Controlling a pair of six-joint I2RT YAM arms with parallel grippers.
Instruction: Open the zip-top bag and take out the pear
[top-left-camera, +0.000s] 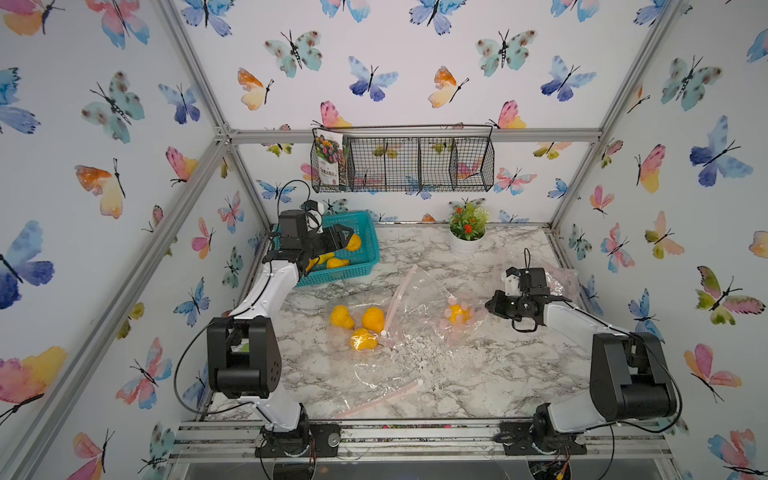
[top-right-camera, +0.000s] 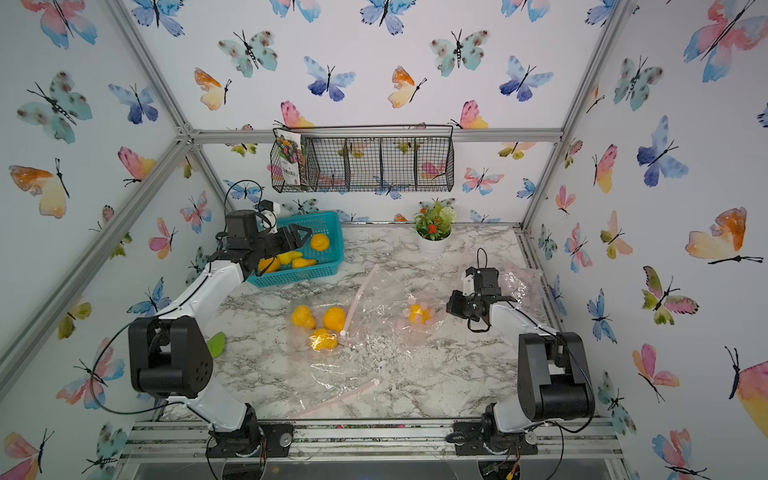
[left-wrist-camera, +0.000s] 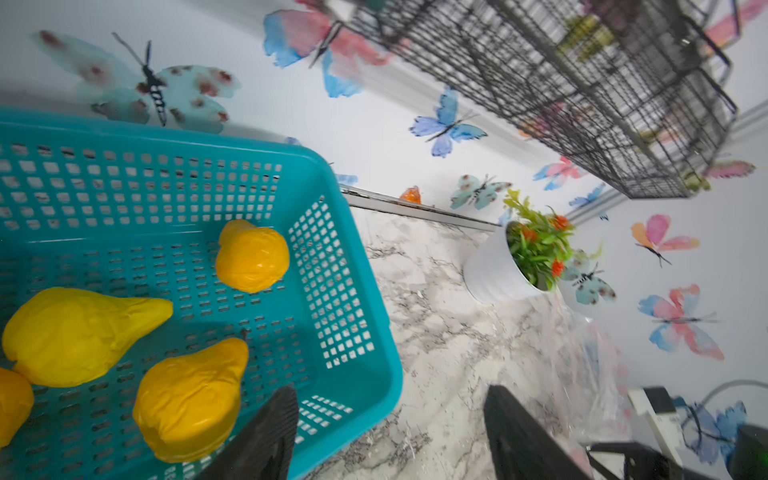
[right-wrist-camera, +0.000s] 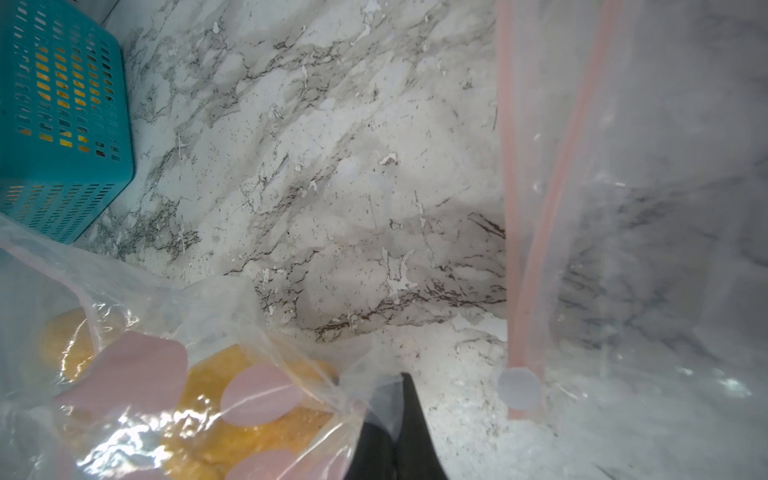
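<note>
In the top left view, the clear zip top bag (top-left-camera: 457, 329) with pink dots lies right of centre, yellow fruit (top-left-camera: 458, 313) showing through it. My right gripper (top-left-camera: 493, 306) stands at its right end; in the right wrist view its fingers are shut on gathered film of the bag (right-wrist-camera: 216, 344). Three pears (top-left-camera: 373, 319) lie under clear film (top-left-camera: 376, 376) left of centre. My left gripper (top-left-camera: 345, 233) hangs over the teal basket (top-left-camera: 369, 264), open and empty in the left wrist view. Inside the basket, a pear (left-wrist-camera: 253, 257) sits apart near the right end, beside several others.
A white potted plant (top-left-camera: 466, 232) stands at the back, and a wire rack (top-left-camera: 404, 164) hangs on the back wall. Another clear bag (top-left-camera: 564, 281) lies behind my right arm. A green item (top-right-camera: 216, 344) lies left. Bare marble shows between basket and plant.
</note>
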